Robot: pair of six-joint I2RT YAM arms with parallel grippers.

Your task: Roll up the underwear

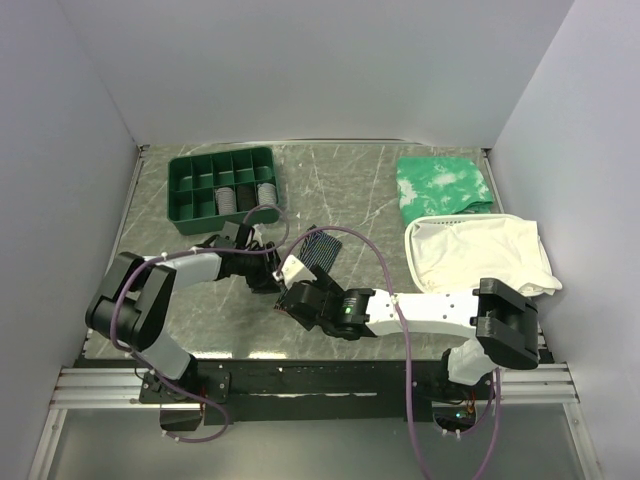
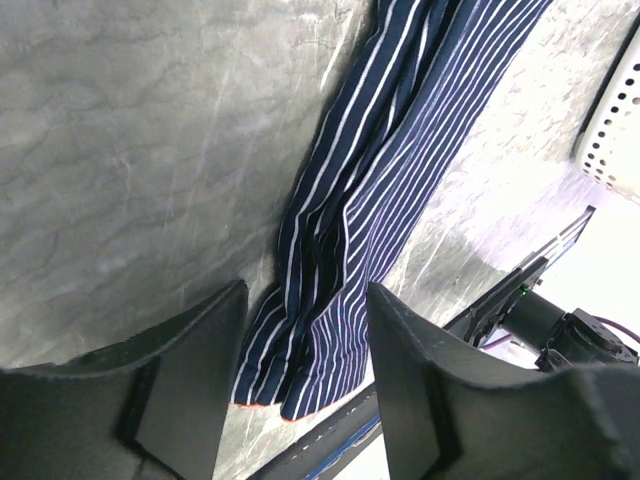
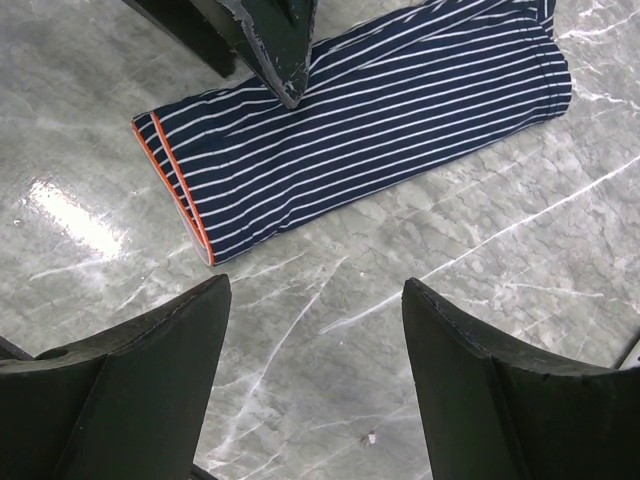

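Note:
The underwear, navy with white stripes and an orange edge, lies on the grey marbled table as a long folded strip. Seen from my left wrist, the strip runs diagonally, and its near end lies between the parted fingers of my left gripper. That gripper is open; whether its fingers touch the cloth I cannot tell. In the right wrist view the strip lies beyond the tips of my right gripper, which is open over bare table. A dark left finger crosses in front of the cloth there.
A green divided box with several rolled items stands at the back left. At the right is a white basket with white cloth, and behind it lies folded green cloth. The back middle of the table is clear.

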